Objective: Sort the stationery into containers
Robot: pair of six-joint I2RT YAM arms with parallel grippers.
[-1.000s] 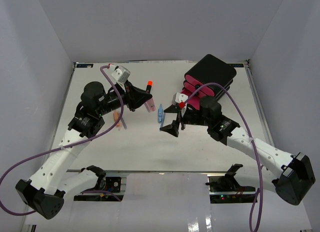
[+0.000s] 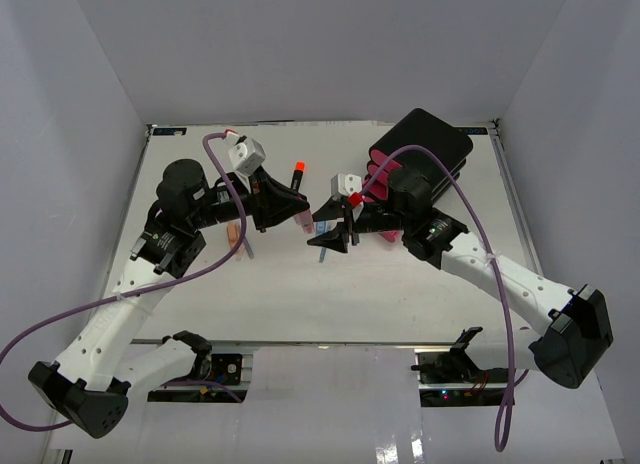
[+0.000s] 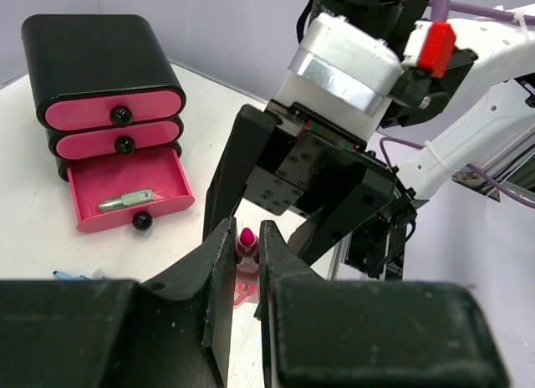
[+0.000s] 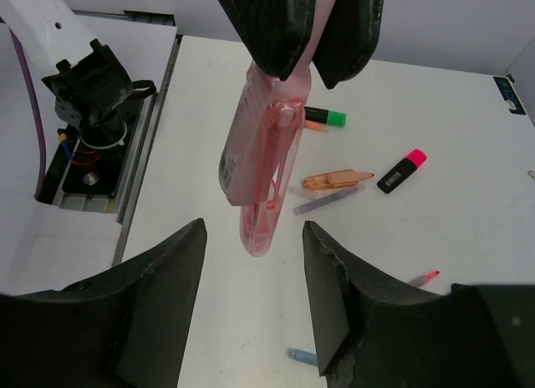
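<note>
A pink translucent correction-tape-like item (image 4: 266, 150) hangs in the air, its upper end between the fingers of my left gripper (image 2: 297, 201), which is shut on it. In the right wrist view its lower end points down between the spread fingers of my right gripper; they are open and apart from it. On the table lie an orange pen (image 4: 337, 180), a grey-purple pen (image 4: 330, 199), a black marker with a pink cap (image 4: 401, 171), a black marker with a green cap (image 4: 325, 116), a pink pen (image 4: 425, 278) and a blue pen (image 4: 302, 355).
At the back right stands a black cabinet (image 3: 100, 58) with pink drawers. Its bottom drawer (image 3: 180, 202) is pulled out, with a greenish-silver item (image 3: 125, 200) inside. The table's front middle (image 2: 300, 304) is clear. Both arms' grippers are close together.
My right gripper has moved left and slightly up, towards the pink item. The left gripper, still shut on that item, has shifted slightly right and toward the front.
</note>
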